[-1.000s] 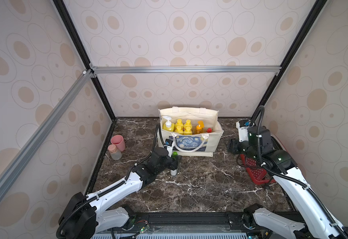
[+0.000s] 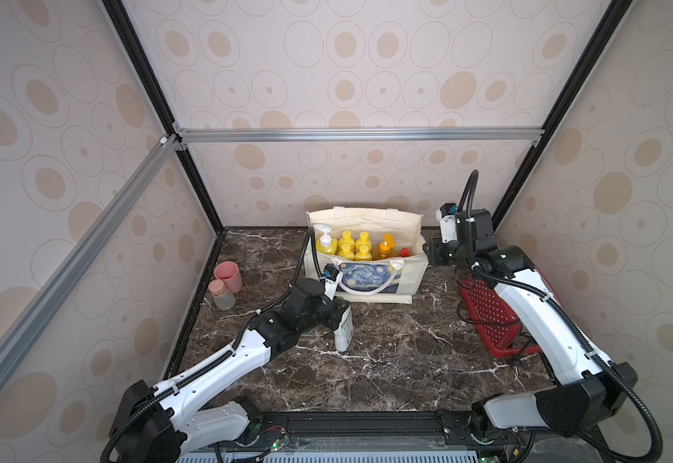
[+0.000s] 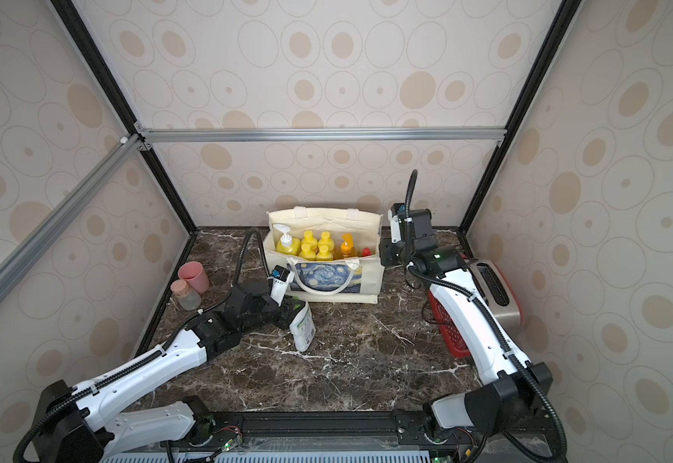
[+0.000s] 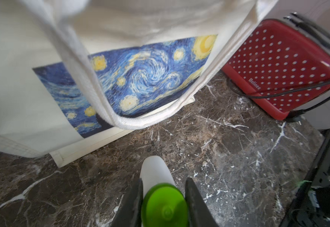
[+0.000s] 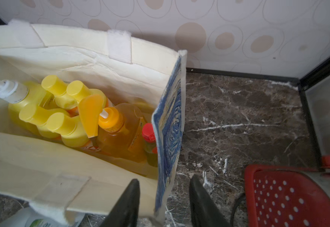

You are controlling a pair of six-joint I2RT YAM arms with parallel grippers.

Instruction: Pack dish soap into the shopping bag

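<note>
My left gripper is shut on the green cap of a white dish soap bottle [image 3: 303, 328], which hangs below the fingers in front of the bag. The cream shopping bag [image 2: 321, 281] stands upright at the back, a starry painting on its front. My right gripper is part open at the bag's right side; in its wrist view the bag's side edge [image 5: 167, 124] runs down between the fingers. Whether they touch the fabric cannot be told.
Inside the bag stand several yellow bottles [image 5: 67, 128], an orange pump bottle [image 5: 119, 132] and a red-capped bottle [image 5: 149, 141]. A red dotted toaster [image 4: 274, 68] with cables is on the right. A pink cup [image 2: 228, 275] and a corked jar [image 2: 221, 295] sit left. The front counter is clear.
My right arm has moved left and back to the bag's right edge. The left gripper still holds the bottle, whose body has turned and shows more broadly.
</note>
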